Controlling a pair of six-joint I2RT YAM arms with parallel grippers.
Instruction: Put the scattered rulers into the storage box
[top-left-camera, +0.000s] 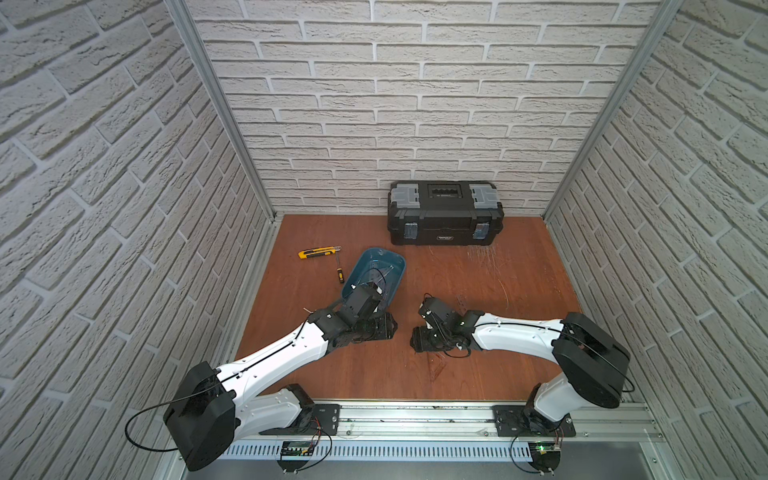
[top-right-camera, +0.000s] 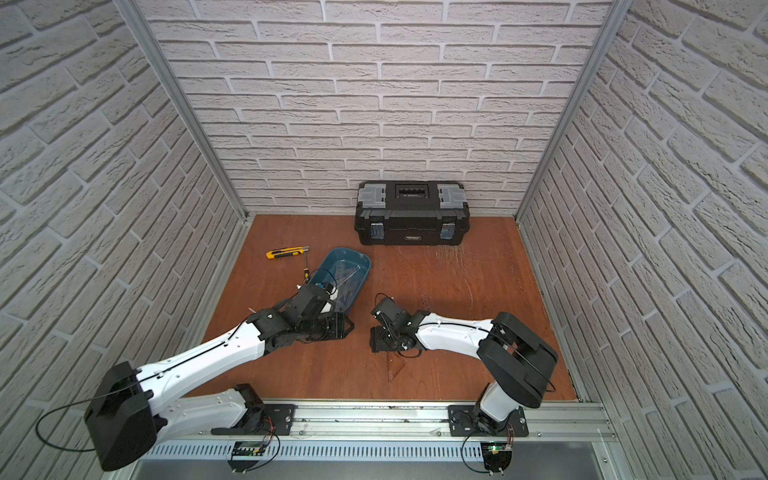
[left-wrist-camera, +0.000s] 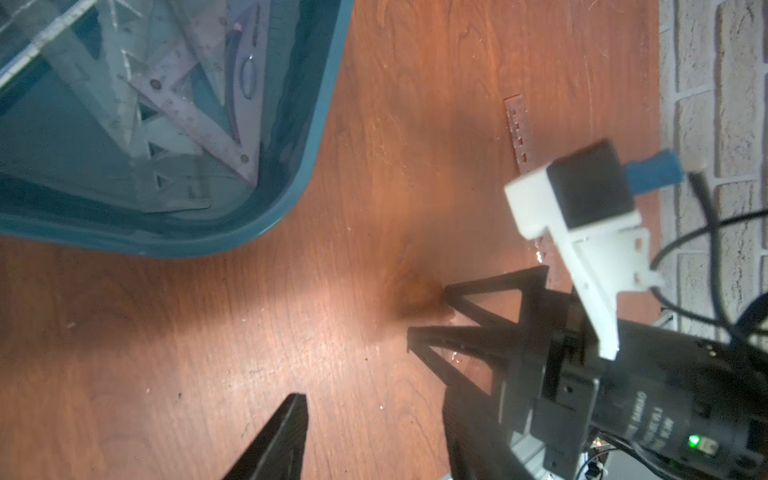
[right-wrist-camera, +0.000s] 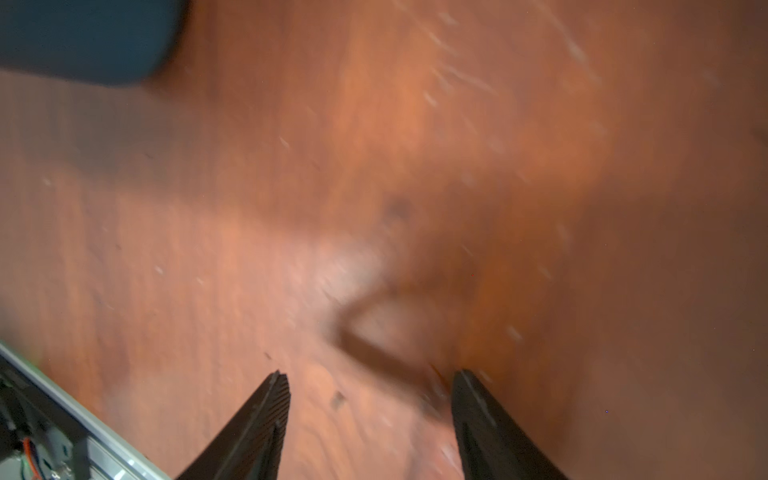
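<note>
The storage box (left-wrist-camera: 308, 160) is an open blue-green tray at the table's left-middle; several clear rulers and set squares (left-wrist-camera: 192, 120) lie in it. My left gripper hovers in front of it, part open and empty. My right gripper is open over the table close by, nothing between its fingers. A clear ruler (left-wrist-camera: 516, 116) lies on the wood beyond the right gripper, partly hidden by that arm. Below the right gripper, a faint clear triangular piece (top-left-camera: 436, 366) shows in the top left view; its outline is hard to make out.
A black toolbox (top-left-camera: 445, 214) stands against the back wall. Left of the tray lie a yellow utility knife (top-left-camera: 318, 252) and a small screwdriver (top-left-camera: 340, 275). The right part of the table is largely bare.
</note>
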